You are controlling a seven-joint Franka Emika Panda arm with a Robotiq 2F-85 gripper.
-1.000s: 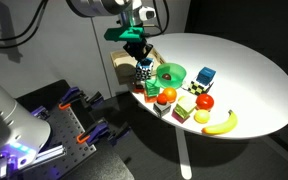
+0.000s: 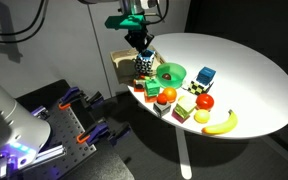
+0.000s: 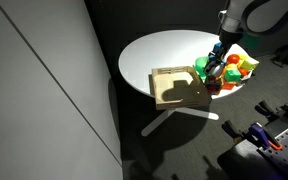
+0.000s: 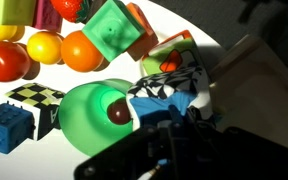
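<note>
My gripper (image 2: 142, 46) is shut on a block (image 2: 144, 64) with black-and-white checks and a blue face. From the wrist view, the block (image 4: 167, 82) lies between the dark fingers, its blue side turned toward the camera; the fingertips are hard to make out. Close beside it is the green bowl (image 4: 77, 105), which has a dark red round item (image 4: 119, 111) in it. On the block's other side, in the wrist view, stands the open cardboard box (image 4: 246, 85). Exterior view 2 shows the box (image 3: 167, 101) near the table edge.
Toy fruit and blocks crowd the near side of the table, among them a green block (image 2: 152, 87), an orange (image 2: 170, 94), a red tomato (image 2: 205, 101) and a banana (image 2: 222, 124). A blue block (image 2: 206, 76) sits beyond the bowl. The table's far right is clear.
Over the last second the arm and gripper have risen slightly, and the checkered block has come up with them. Since about a second ago little differs. The bowl and other toys stay put.
</note>
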